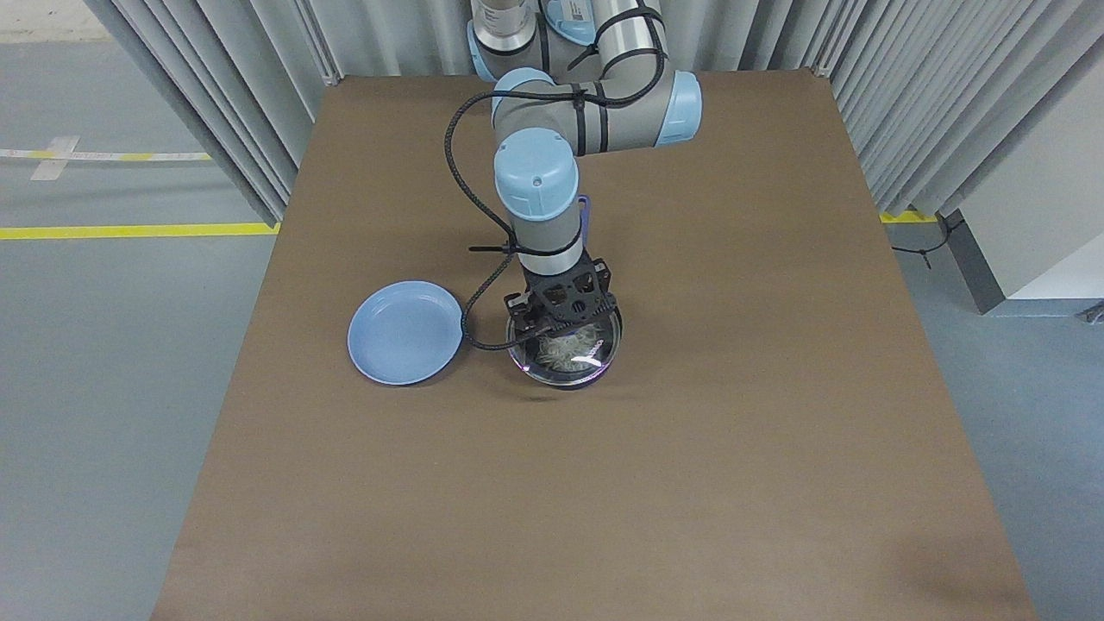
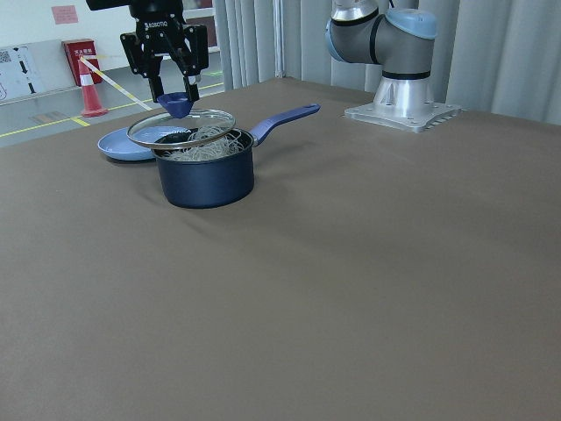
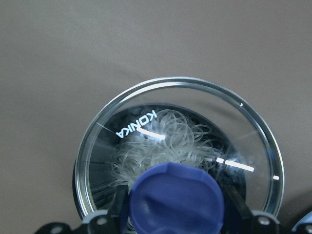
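A glass lid hangs just over the dark blue pot, which holds pale noodle-like strands; in the wrist view it is slightly offset from the pot. My gripper is shut on the lid's blue knob, seen large in the wrist view. In the front view the gripper and lid cover much of the pot. The pot's purple handle points back toward the robot base.
A light blue plate lies on the brown table left of the pot in the front view. The front and right of the table are clear. The robot base stands at the back.
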